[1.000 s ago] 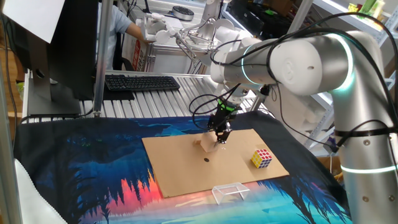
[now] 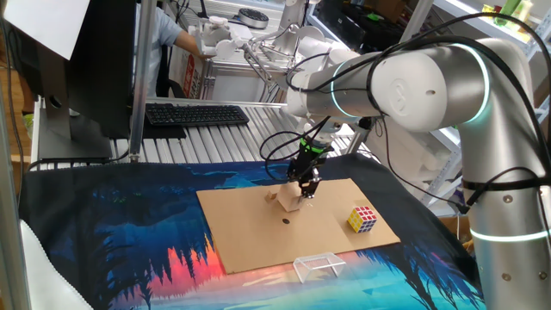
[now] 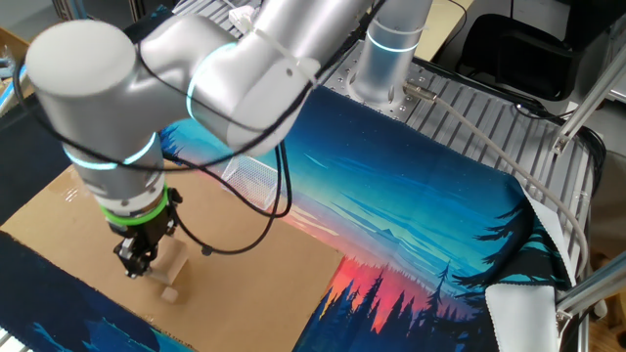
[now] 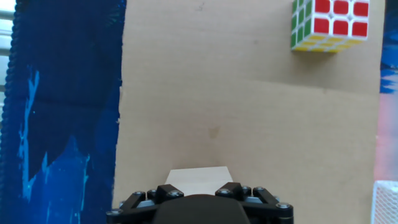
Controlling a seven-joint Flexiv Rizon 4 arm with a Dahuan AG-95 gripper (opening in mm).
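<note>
A pale wooden-looking block [image 2: 290, 197] stands on a cardboard sheet [image 2: 245, 232]. Right against it in exterior view 1 is my black gripper [image 2: 306, 186], low over the board. In the wrist view, the block's pale top [image 4: 199, 179] shows between the two sides of the gripper; the gripper's body covers the rest, so whether the fingers grip it cannot be told. A smaller pale piece [image 3: 169, 293] lies close beside the block [image 3: 172, 258] in exterior view 2. A Rubik's cube [image 2: 362, 220] sits apart, toward the board's right side.
A clear plastic stand [image 2: 318, 265] is at the board's front edge. One dark round spot [image 2: 286, 221] marks the cardboard. Loose black cables [image 3: 279, 186] hang from the arm. Bare cardboard lies between the block and the cube.
The gripper and arm have shifted only slightly in exterior view 1. The small piece beside the block now shows more distinctly at its left. Cube and stand have not moved.
</note>
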